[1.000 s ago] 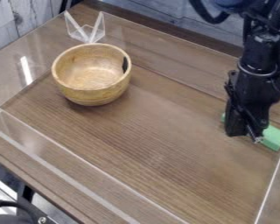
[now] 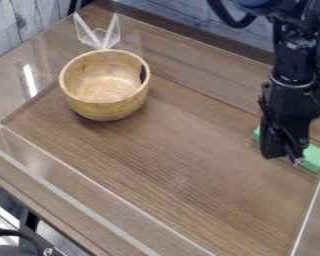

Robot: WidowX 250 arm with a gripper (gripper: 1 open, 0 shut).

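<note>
My black gripper [image 2: 290,150] points down at the right side of the table, its fingertips low over a green rectangular object [image 2: 310,158] that it partly hides. The gripper looks shut; whether it touches the green object is hard to tell.
A round wooden bowl [image 2: 104,100] stands at the upper left of the wooden table [image 2: 149,190], with a pale, clear folded item [image 2: 100,32] behind it near the back. The middle and front of the table are clear. A wall runs along the back.
The gripper has shifted slightly, staying over the green object at the right. The bowl has not moved.
</note>
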